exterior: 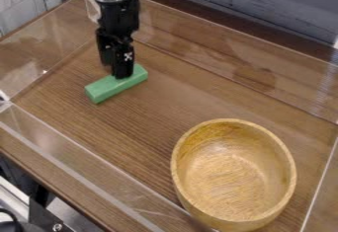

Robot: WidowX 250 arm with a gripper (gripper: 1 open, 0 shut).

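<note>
The black gripper (115, 60) hangs over a green block (106, 91) on the wooden table, in the upper left of the camera view. The block lies diagonally, and the gripper's tip is at or just over its upper end; whether they touch is hard to tell. The fingers are dark and small in this view.
A large yellow oval bowl (232, 175) sits at the lower right. The middle and upper right of the wooden table (224, 58) are clear. Cables and a dark gap show beyond the table's left edge at the bottom.
</note>
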